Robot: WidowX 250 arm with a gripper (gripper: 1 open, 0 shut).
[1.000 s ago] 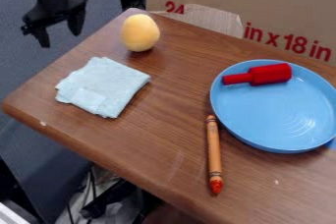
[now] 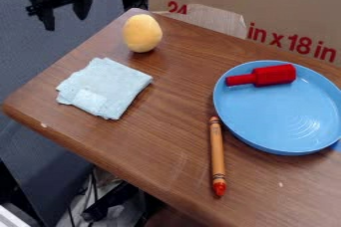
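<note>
My gripper (image 2: pixel 59 10) hangs at the top left, off the table and above the grey floor, its dark fingers spread apart with nothing visible between them. On the wooden table sit a yellow egg-shaped object (image 2: pixel 143 33), a folded pale blue cloth (image 2: pixel 104 88), an orange crayon (image 2: pixel 217 156) and a blue plate (image 2: pixel 277 123), on which a red cylinder with a narrow handle (image 2: pixel 272 75) lies near the back rim.
A cardboard box (image 2: pixel 246 2) stands along the back of the table. Bare wood (image 2: pixel 154 146) spans the middle and front. The table's left edge drops to the floor, with cables and bags below.
My gripper has moved upward and a little to the right over the last second. The objects on the table have not moved.
</note>
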